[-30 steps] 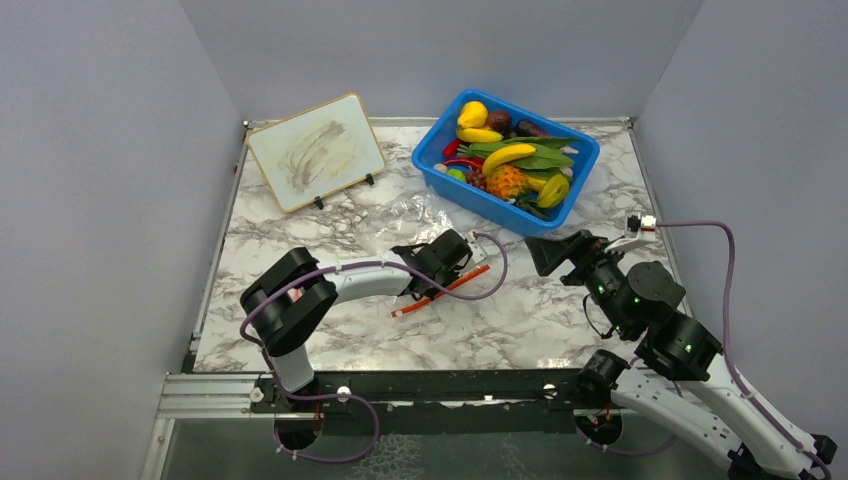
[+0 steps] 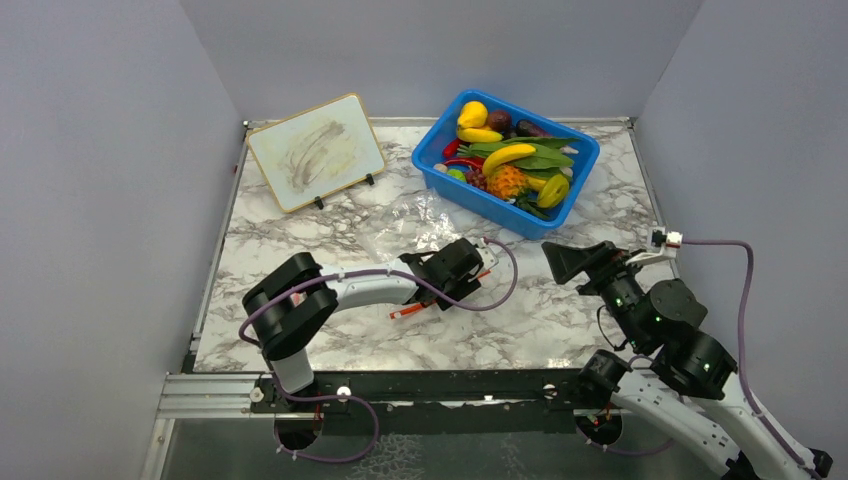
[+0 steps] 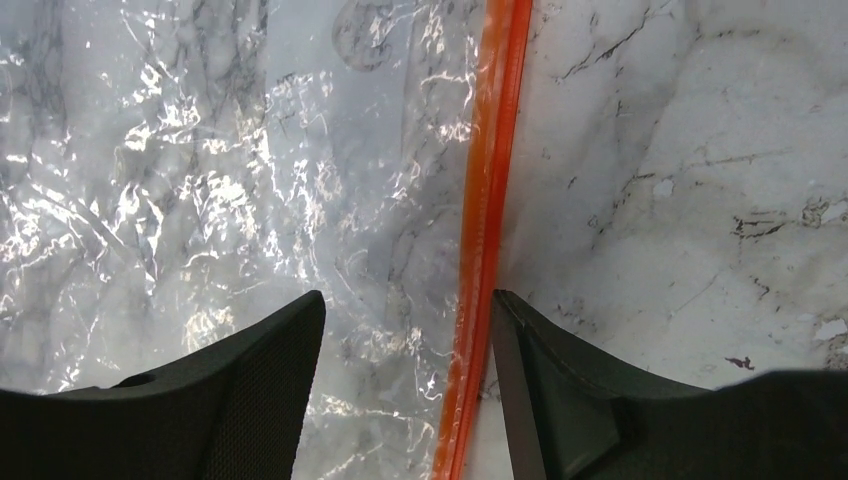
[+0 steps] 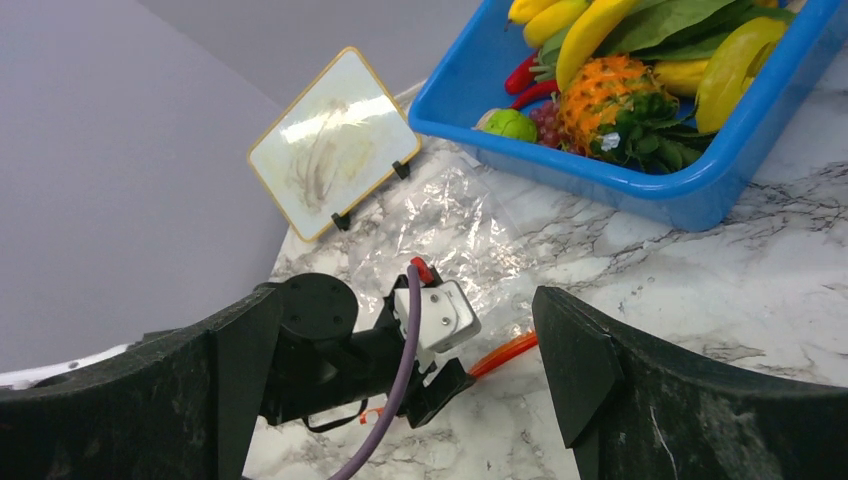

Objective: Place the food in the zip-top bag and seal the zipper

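A clear zip top bag point(image 2: 412, 222) lies flat on the marble table, with its orange-red zipper strip point(image 3: 482, 200) along the edge nearest the front. My left gripper stands open over that edge. The strip runs between its fingers, close beside the right fingertip point(image 3: 505, 305), and the clear film spreads under the left one. From above, the left arm covers the middle of the strip. My right gripper is open and empty, to the right of the bag. Assorted food, including a banana point(image 2: 510, 157) and a pineapple point(image 2: 506, 183), sits in a blue bin point(image 2: 478, 204).
The blue bin stands at the back, close to the bag's right side. A small whiteboard point(image 2: 318, 150) on black feet is at the back left. Grey walls surround the table, whose front right area is bare.
The left gripper has shifted slightly right and toward the front, now covering more of the orange strip. The right arm has drifted a little right and toward the front. Bag and bin look unmoved.
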